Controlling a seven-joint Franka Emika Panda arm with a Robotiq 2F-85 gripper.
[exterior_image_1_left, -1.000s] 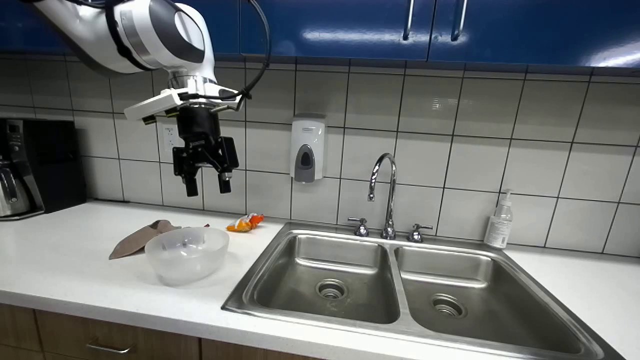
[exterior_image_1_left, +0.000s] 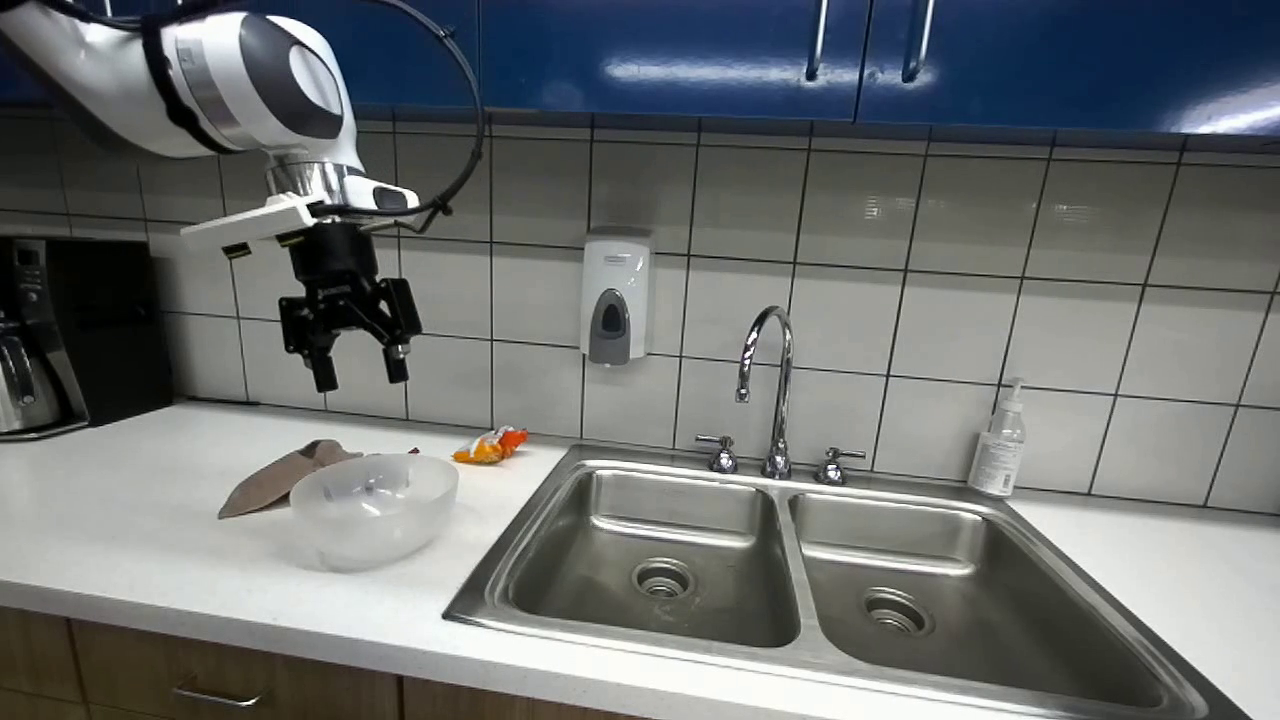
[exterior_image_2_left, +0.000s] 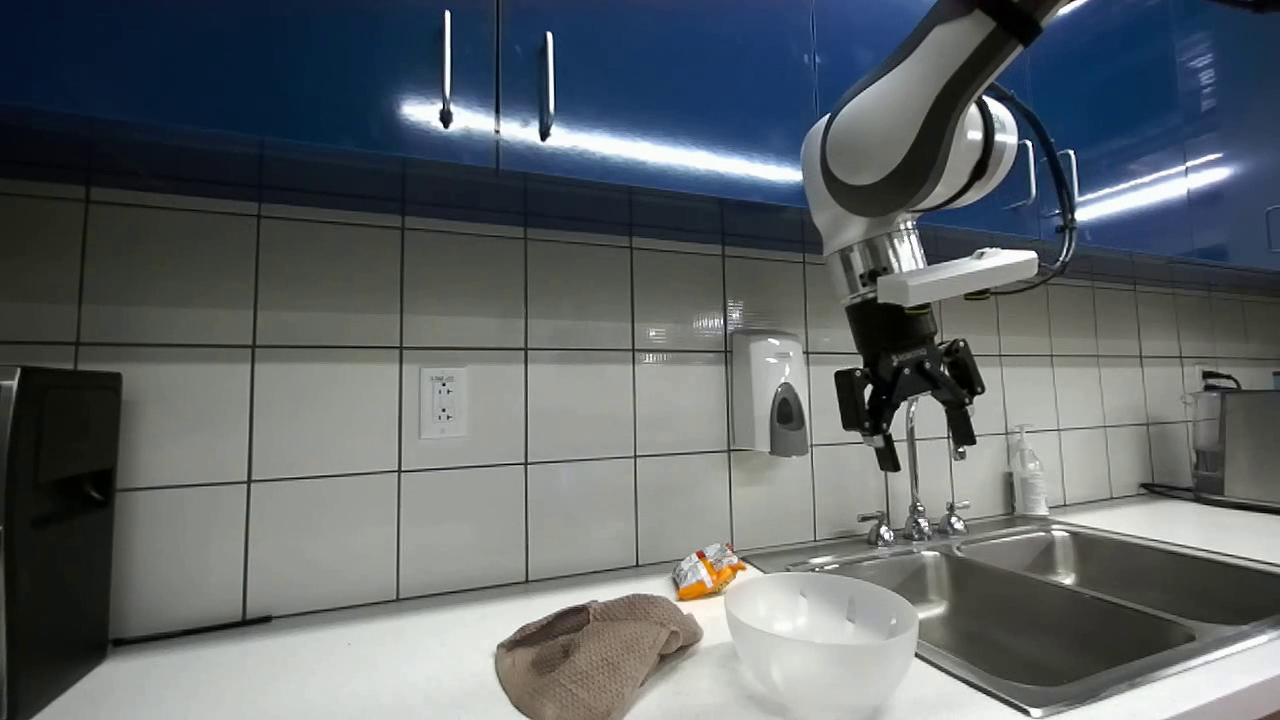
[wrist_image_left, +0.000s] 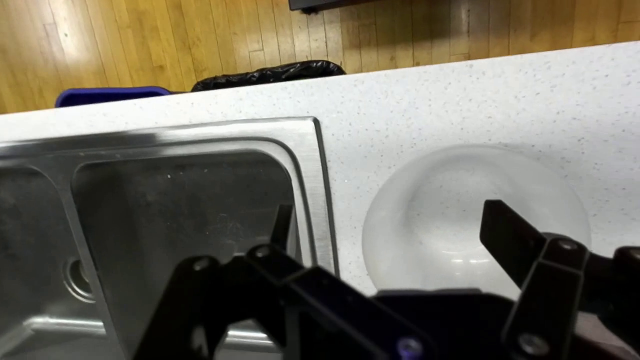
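Note:
My gripper (exterior_image_1_left: 361, 379) hangs open in the air, well above the counter, with nothing between its fingers. In the wrist view its two fingertips stand wide apart, and a translucent white bowl (wrist_image_left: 444, 198) shows below, partly covered by the right finger (wrist_image_left: 510, 240). The same bowl (exterior_image_2_left: 822, 654) rests upright on the counter left of the sink and looks empty. A brown cloth (exterior_image_2_left: 600, 654) lies crumpled beside it. Behind them, near the wall, is an orange and white packet (exterior_image_1_left: 489, 446).
A steel double sink (exterior_image_1_left: 786, 576) with a tall faucet (exterior_image_1_left: 780, 396) fills the right side. A soap dispenser (exterior_image_1_left: 615, 300) hangs on the tiled wall, and a pump bottle (exterior_image_1_left: 998, 444) stands behind the sink. At far left is a black coffee maker (exterior_image_1_left: 102, 330).
Over the last second the arm and gripper have shifted left in exterior view 1. The gripper was open before as well. Bowl, cloth and packet have stayed in place.

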